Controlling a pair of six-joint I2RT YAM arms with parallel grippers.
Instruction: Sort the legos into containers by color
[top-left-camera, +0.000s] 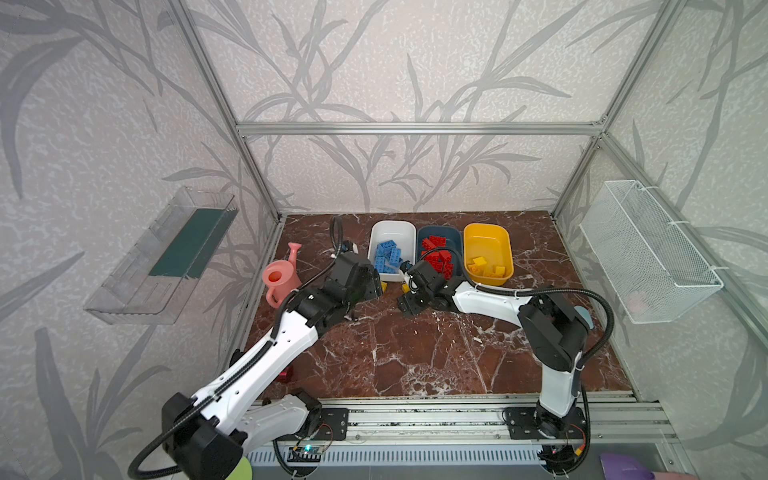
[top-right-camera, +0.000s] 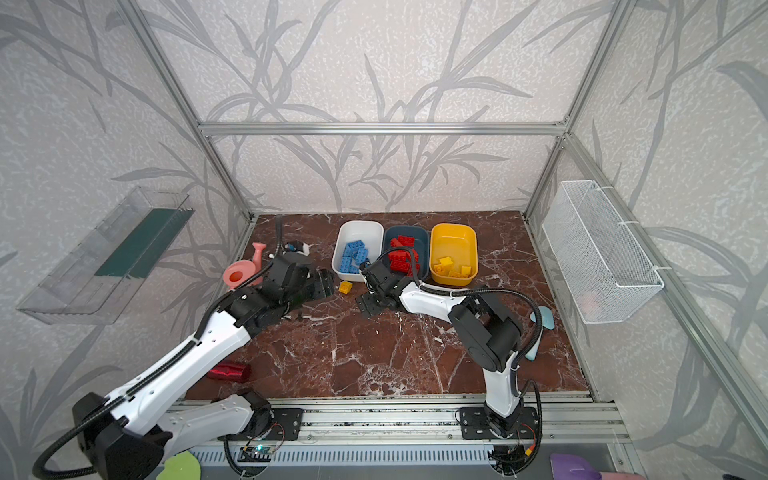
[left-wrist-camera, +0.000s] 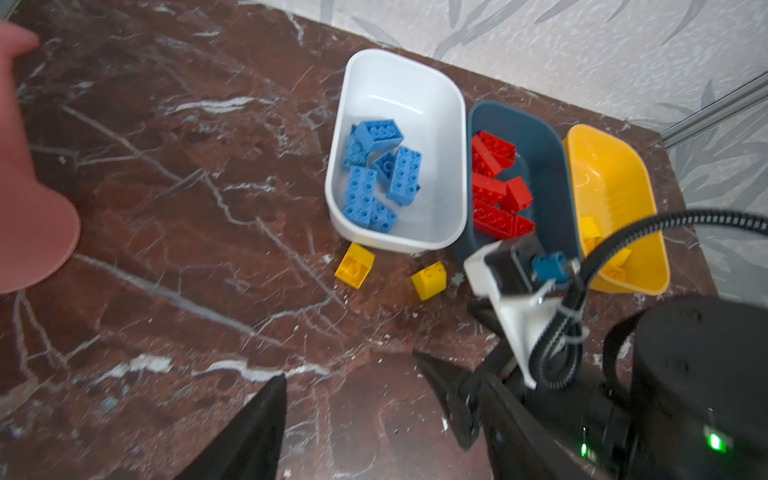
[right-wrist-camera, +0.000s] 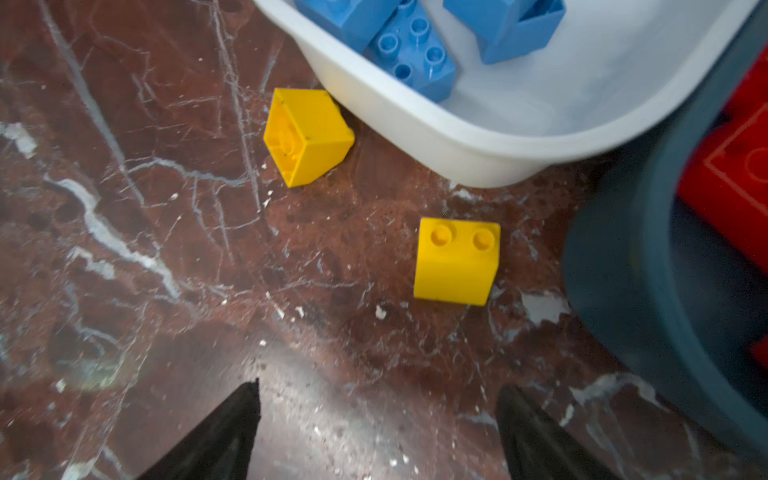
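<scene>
Two yellow bricks lie on the table in front of the white bin (left-wrist-camera: 400, 238). One, the left yellow brick (right-wrist-camera: 312, 134), rests tipped on its side close to the bin wall; the right yellow brick (right-wrist-camera: 457, 270) has its studs showing. Blue bricks (left-wrist-camera: 374, 190) fill part of the white bin, red bricks (left-wrist-camera: 500, 188) the dark blue bin (left-wrist-camera: 524, 120), and a few yellow bricks (top-right-camera: 452, 268) the yellow bin (top-right-camera: 454, 232). My right gripper is open over bare table, just short of the right yellow brick. Part open and empty, my left gripper hangs to the left.
A pink watering can (top-left-camera: 280, 280) stands at the left, beside my left arm. My right arm lies across the table in front of the dark blue and yellow bins, close to my left gripper. A red bottle (top-right-camera: 229, 370) is at the front left. The front middle is clear.
</scene>
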